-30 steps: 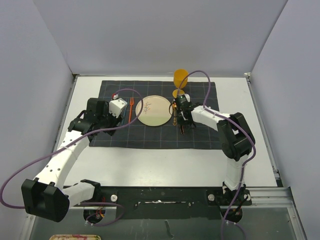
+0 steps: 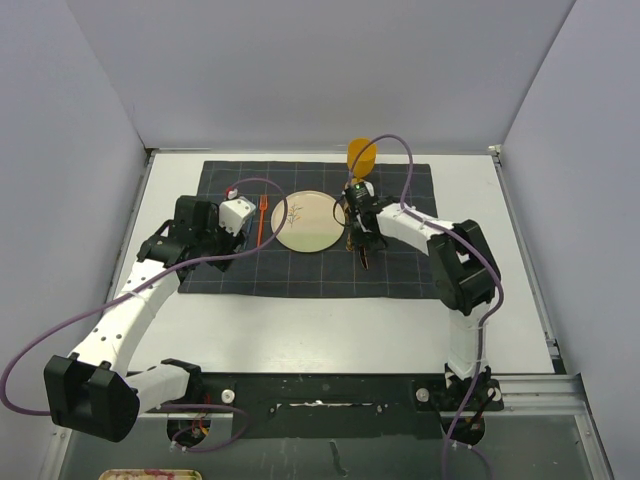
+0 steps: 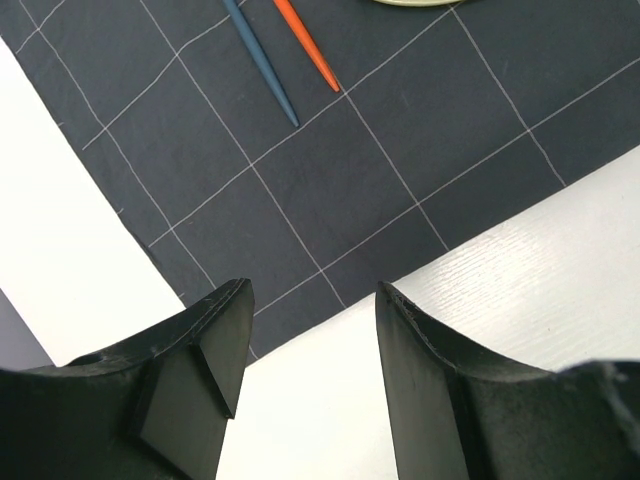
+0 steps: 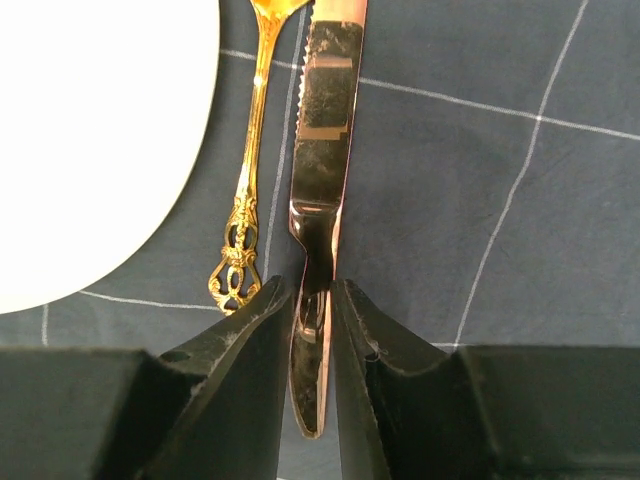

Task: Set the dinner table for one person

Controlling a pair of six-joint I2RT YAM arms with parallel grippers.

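Note:
On the dark placemat (image 2: 300, 284) lies a cream plate (image 2: 308, 228). To its left are an orange fork (image 2: 262, 218) and a blue-handled utensil (image 3: 262, 65). On the plate's right lie a gold spoon (image 4: 250, 160) and a coppery knife (image 4: 322, 165), side by side. My right gripper is low over the knife's handle, its open fingers on either side of it; whether they touch it is unclear. My left gripper stands open and empty above the mat's front left part, left of the blue utensil in the top view.
A yellow-orange cup (image 2: 361, 153) stands at the back edge of the mat, behind the right gripper. White table (image 2: 300, 335) is bare in front of the mat. A tray (image 2: 150, 475) shows at the bottom edge.
My right arm and gripper have shifted slightly to the left in the top view. The left arm is almost still, and the plate and cup have not moved.

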